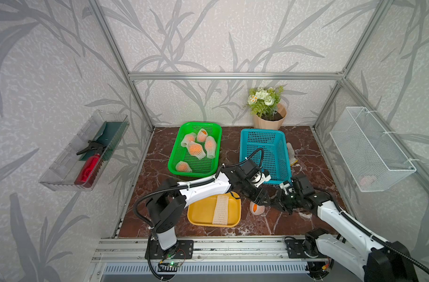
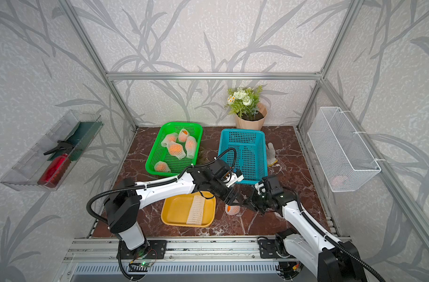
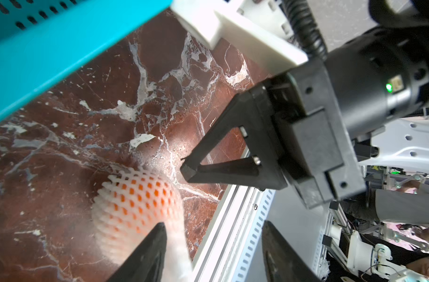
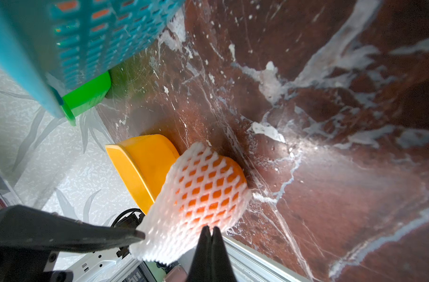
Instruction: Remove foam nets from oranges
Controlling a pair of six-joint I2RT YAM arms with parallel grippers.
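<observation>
An orange in a white foam net [image 4: 214, 192] rests on the marble table below both grippers. A patch of bare orange peel shows at one end in the right wrist view; the net's loose end trails towards the left arm. My right gripper is shut, its tips together with nothing between them and the netted orange outside. The left wrist view places the right tips just beside the net [image 3: 137, 204]. My left gripper stands open, one finger [image 3: 148, 256] overlapping the net and the gap empty. Whether that finger touches it, I cannot tell.
A blue basket [image 1: 242, 143] stands behind the grippers. The green basket [image 1: 217, 166] at back left holds several netted oranges. A yellow tray [image 1: 195, 213] with an empty foam net [image 1: 221, 210] lies to the left. Bare table extends right of the orange.
</observation>
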